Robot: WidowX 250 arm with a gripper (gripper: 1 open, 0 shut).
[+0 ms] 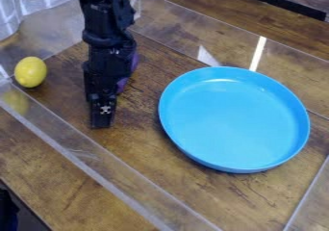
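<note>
My black gripper (103, 98) reaches down from the top left to the wooden surface left of a large blue plate (234, 117). Its fingertips are low over the wood, and I cannot see clearly how far apart they are. A purple object (127, 73) sits partly hidden behind the gripper. A yellow lemon-like object (30, 71) lies to the left.
The blue plate fills much of the right side. Clear plastic walls run along the edges of the work area. Bare wood (141, 177) shows in front of the gripper and at the back.
</note>
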